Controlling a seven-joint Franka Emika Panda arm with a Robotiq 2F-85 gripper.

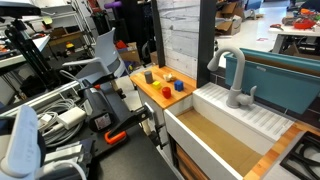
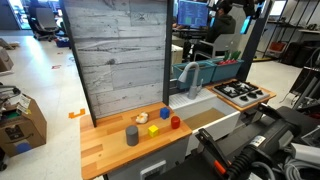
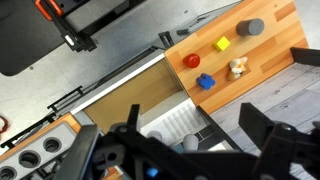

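On the wooden counter lie a red round object, a blue object, a yellow block, a grey cylinder and a small tan-and-white item. Exterior view 2 shows the same group, with the red object nearest the sink and the grey cylinder farther left. In the wrist view my gripper is open, its dark fingers wide apart at the bottom. Nothing shows held between them. From above, it looks down over the counter and sink, apart from the objects.
A sink with a tan basin floor sits beside the counter, its grey faucet rising behind. A stove lies beyond the sink. A grey plank wall backs the counter. Loose cables lie near the arm.
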